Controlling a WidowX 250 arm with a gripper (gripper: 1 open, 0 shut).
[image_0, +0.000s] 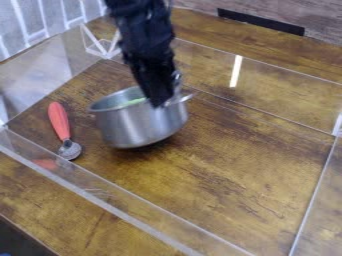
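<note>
A steel pot (139, 124) with something green inside is in the left middle of the view, slightly tilted and blurred. My black gripper (166, 98) is at the pot's right side of the rim, by the handle; it looks shut, though whether the rim or handle is between its fingers is too blurred to tell. A red-handled scoop (60, 122) with a metal head lies on the wooden table to the left of the pot.
Clear acrylic panels (120, 203) border the wooden work area (234, 180) along the front, back, left and right. The middle and right of the work area are bare.
</note>
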